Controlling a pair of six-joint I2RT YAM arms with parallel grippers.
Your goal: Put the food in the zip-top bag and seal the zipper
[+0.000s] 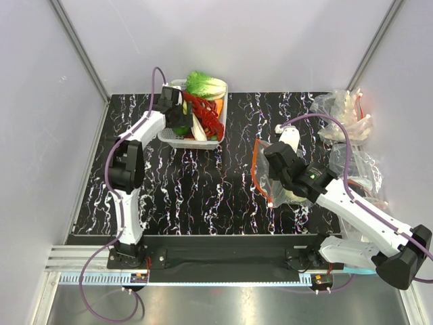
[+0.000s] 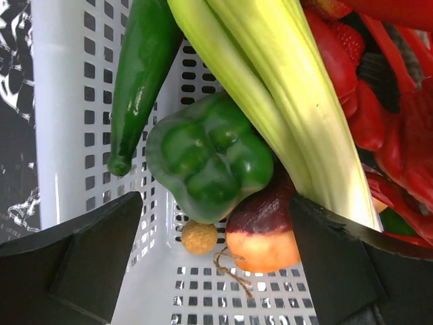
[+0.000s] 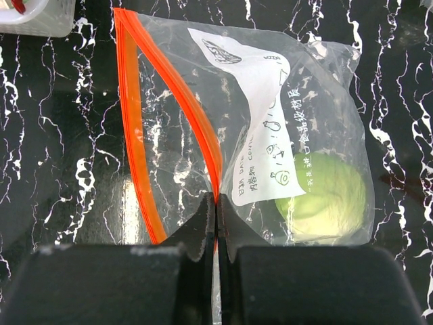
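My left gripper stands open over the left part of the white basket point(image 1: 167, 141). Ahead of its fingers, in the left wrist view, lie a green bell pepper point(image 2: 206, 156), a small tan ball point(image 2: 199, 237) and a round purple-and-orange item point(image 2: 267, 237) with a string. Pale celery point(image 2: 284, 88) slants across them; a long green pepper point(image 2: 139, 81) lies to the left. My right gripper is shut on the orange zipper rim of the clear zip bag point(image 3: 179, 108). The bag's mouth gapes toward the left, and a pale green cabbage point(image 3: 323, 196) rests inside.
A red lobster point(image 1: 206, 115) and a leafy lettuce point(image 1: 203, 85) fill the right and back of the basket. Several filled clear bags point(image 1: 345, 115) line the right side. Between basket and open bag, the dark marbled table point(image 1: 203, 189) is clear.
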